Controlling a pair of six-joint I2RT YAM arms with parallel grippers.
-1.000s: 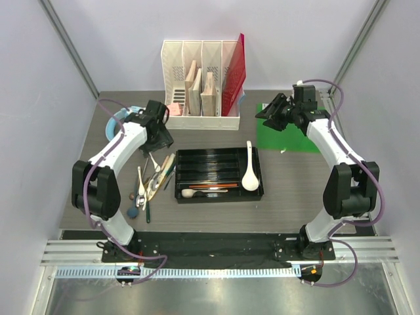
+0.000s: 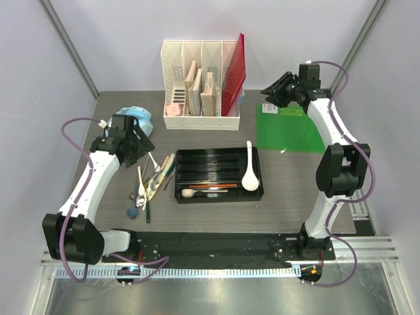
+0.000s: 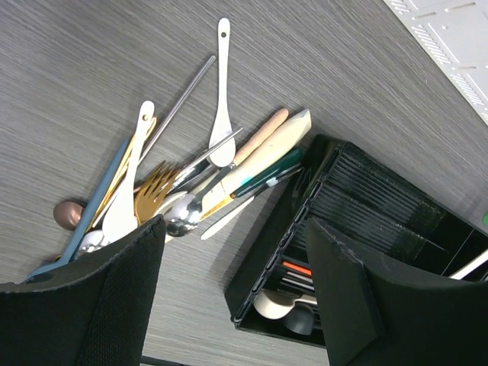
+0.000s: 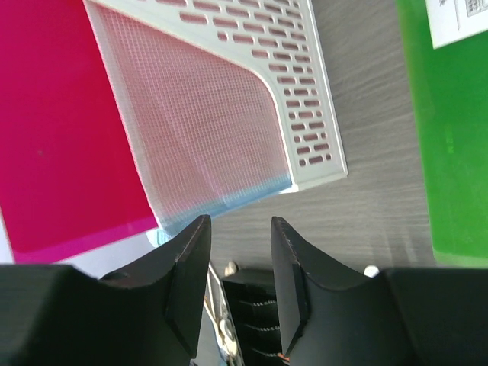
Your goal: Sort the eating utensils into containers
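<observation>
A loose heap of utensils lies left of the black divided tray [image 2: 207, 153]. In the left wrist view it includes a white spoon [image 3: 223, 99], a gold fork [image 3: 155, 188], a steel spoon [image 3: 184, 214] and a wooden-handled utensil [image 3: 263, 139]. The tray holds a large white ladle [image 2: 249, 174], a pale spoon [image 2: 189, 193] and reddish sticks [image 2: 223, 185]. Above the heap's far end hangs my left gripper [image 2: 146, 147], its fingers apart and empty. My right gripper [image 2: 267, 96], also parted with nothing between, hovers near the green sheet, far from the utensils.
A white file organizer [image 2: 197, 123] with wooden blocks and a red folder [image 2: 234, 75] stands at the back. A green sheet [image 2: 289, 134] lies at right. Behind my left gripper is a blue-and-white item [image 2: 139, 113]. Bare table [image 2: 289, 190] shows right of the tray.
My left gripper has swung left and slightly toward the front from near the organizer. My right gripper has shifted a little to the right and farther back. Utensils and tray look unmoved.
</observation>
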